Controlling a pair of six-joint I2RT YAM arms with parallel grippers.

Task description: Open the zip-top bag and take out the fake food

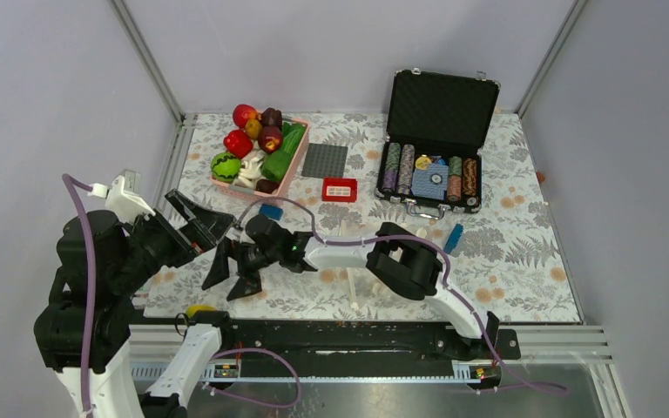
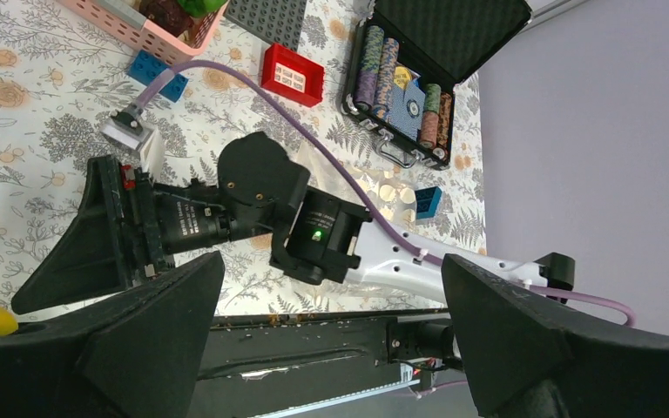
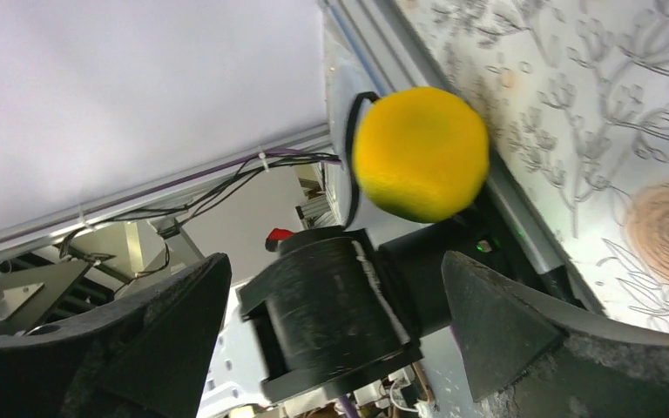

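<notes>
The clear zip bag (image 2: 375, 187) lies flat on the front-middle of the table, with pale round slices showing in or under it. My right arm covers much of it. A yellow piece (image 3: 422, 152), likely fake food, rests at the front-left edge of the table. My right gripper is open, pointing left toward that yellow piece, with nothing between its fingers. Over the left side, my left gripper hangs high and open, holding nothing.
A pink basket (image 1: 289, 172) of fake fruit and vegetables stands at the back left. Nearby are a grey plate (image 1: 325, 160), a red tray (image 1: 340, 190) and a blue block (image 1: 271, 212). An open poker case (image 1: 441, 104) sits back right, with another blue block (image 1: 455, 238) in front. The right front is clear.
</notes>
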